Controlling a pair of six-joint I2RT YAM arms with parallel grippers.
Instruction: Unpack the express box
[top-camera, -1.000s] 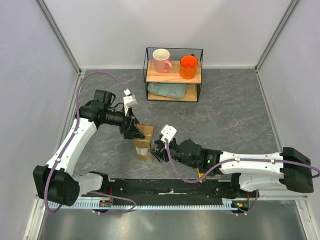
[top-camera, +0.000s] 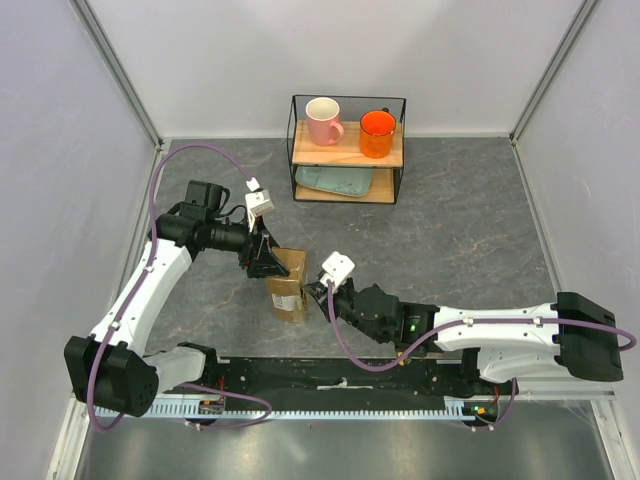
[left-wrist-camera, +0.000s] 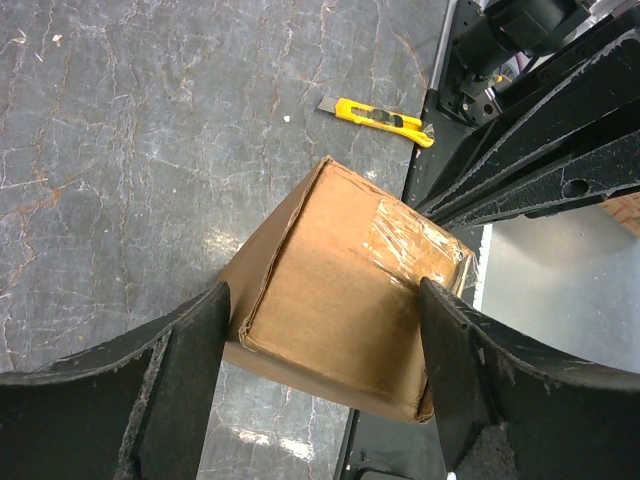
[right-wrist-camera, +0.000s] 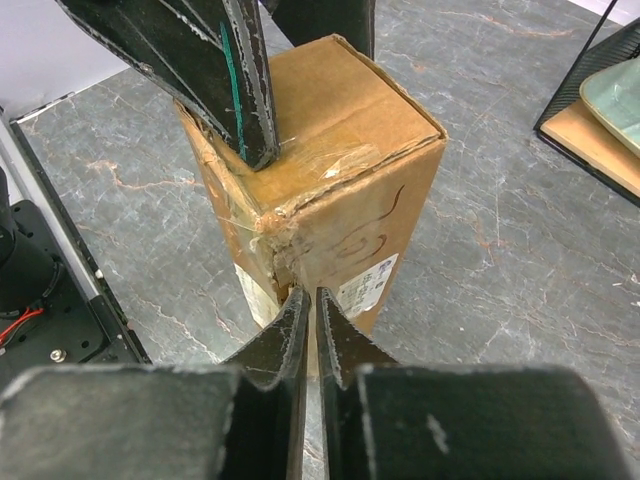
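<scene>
The brown cardboard box stands upright on the grey table, its corner taped and worn in the right wrist view. My left gripper is at the box top with its fingers apart. One of its fingers lies over the top face near the taped edge, while the other is partly hidden behind the box. Whether they press on the cardboard cannot be told. At the box's near corner, my right gripper is shut, its tips by a dark gap in the tape and nothing visible between them.
A yellow box cutter lies on the table, mostly covered by the right arm from above. At the back, a shelf carries a pink mug, an orange mug and a pale green dish. Open table lies at right.
My right gripper has shifted slightly up in the top view and its wrist has turned, with the tips still beside the box. Its fingers closed at the taped corner but did not get hold of the cardboard box. The left arm and the box look almost unmoved.
</scene>
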